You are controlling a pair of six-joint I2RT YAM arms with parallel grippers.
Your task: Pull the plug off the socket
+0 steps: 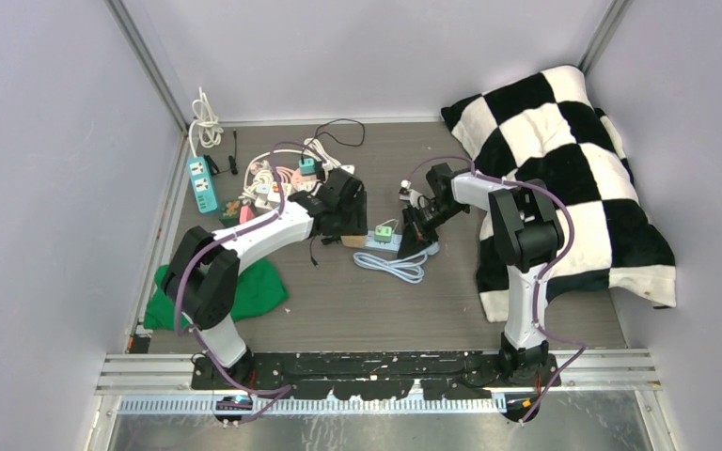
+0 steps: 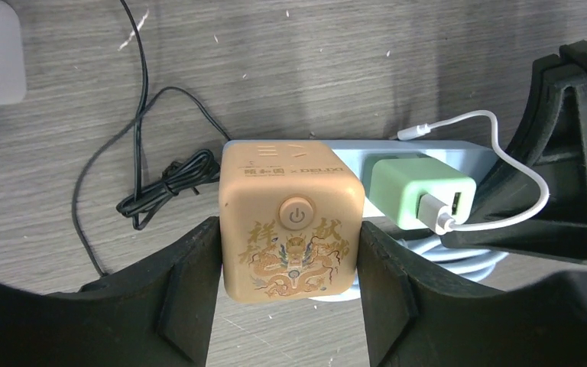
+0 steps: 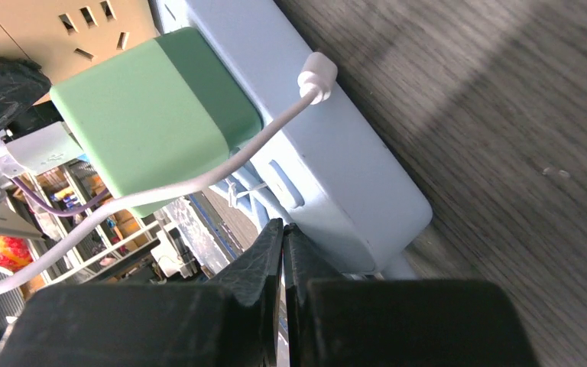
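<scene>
A beige cube plug (image 2: pixel 290 222) with a power button and dragon print sits on the light-blue power strip (image 3: pixel 351 176). Beside it is a green adapter (image 2: pixel 413 183) with a white cable (image 3: pixel 160 195). My left gripper has its fingers on either side of the beige cube, touching or very near it; whether it grips firmly is unclear. My right gripper is shut at the end of the strip, its fingers against the strip; what lies between them is mostly hidden.
Cables, adapters and strips (image 1: pixel 202 188) crowd the left back. A green cloth (image 1: pixel 258 296) lies front left, a checkered cushion (image 1: pixel 564 188) at right. Bare table (image 1: pixel 357 319) is free at the front.
</scene>
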